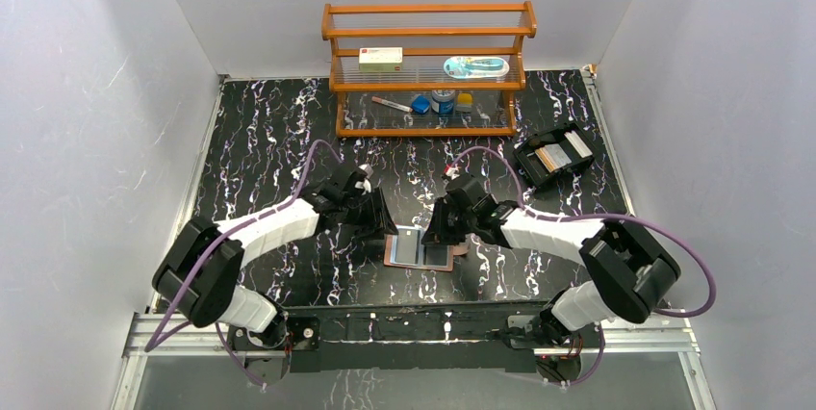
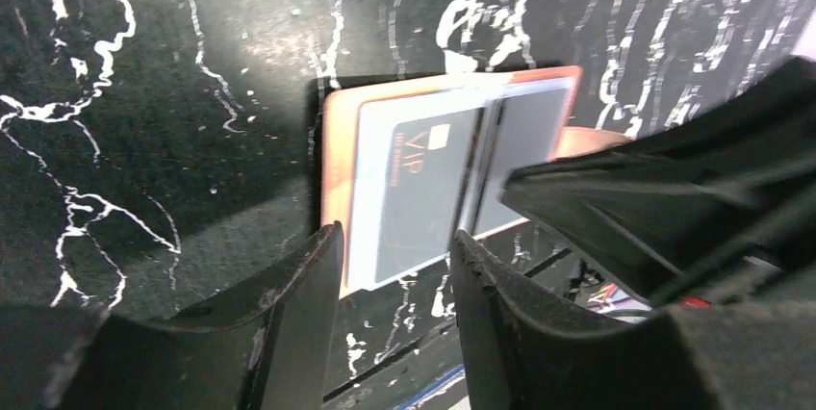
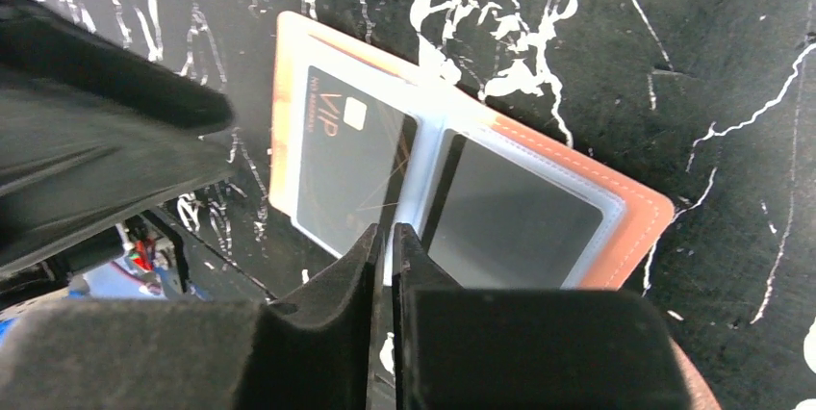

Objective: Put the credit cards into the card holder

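The card holder lies open on the marble table, an orange-edged wallet with two clear sleeves: a VIP card in one, a dark card in the other. My left gripper hangs over its left side, fingertips apart, nothing seen between them. My right gripper is above the holder's right half; its fingertips are close together, nothing visible between them in the right wrist view.
A black tray with several cards stands at the back right. A wooden rack with small goods is at the back. The table at left is clear.
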